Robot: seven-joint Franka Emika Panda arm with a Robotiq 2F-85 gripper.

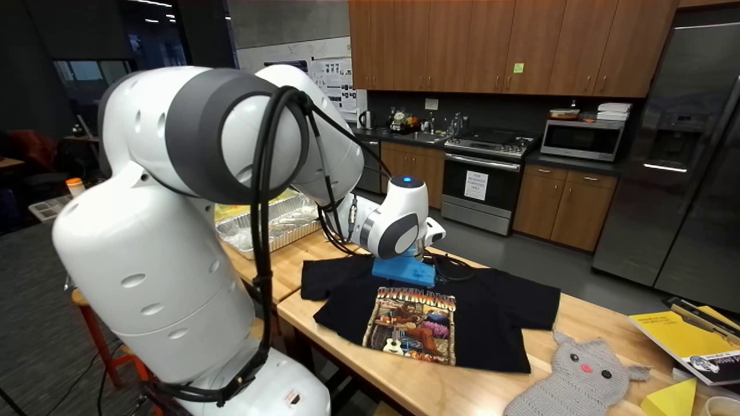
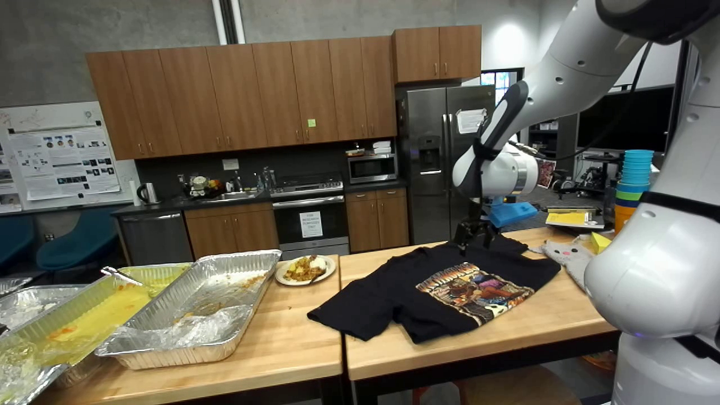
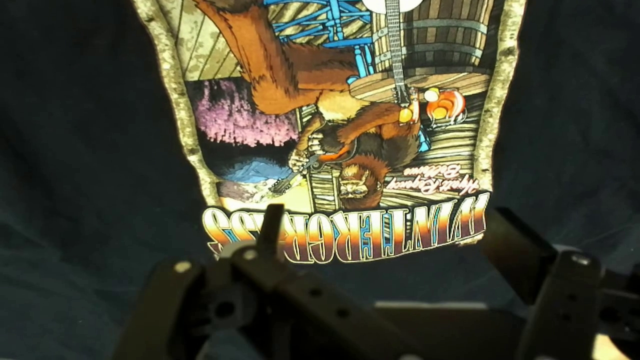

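A black T-shirt (image 1: 485, 305) with a colourful printed picture (image 2: 476, 290) lies spread on the wooden table, its sleeves out to the sides. Over its upper part, near the collar side, hangs my gripper, pointing down. In the wrist view the dark fingers (image 3: 514, 255) are wide apart, with nothing held between them; the printed lettering shows in the gap. Exterior view 2 puts the gripper (image 2: 472, 235) low at the shirt's far side, though whether it touches the cloth I cannot tell. The blue mount (image 1: 404, 270) hides the fingers in exterior view 1.
A grey knitted toy (image 1: 579, 378) lies beside the shirt, near a yellow book (image 1: 683, 333) and a yellow block (image 1: 669, 398). Foil trays (image 2: 196, 310) and a plate of food (image 2: 305, 270) occupy the adjoining table. Bare wood shows along the front edge.
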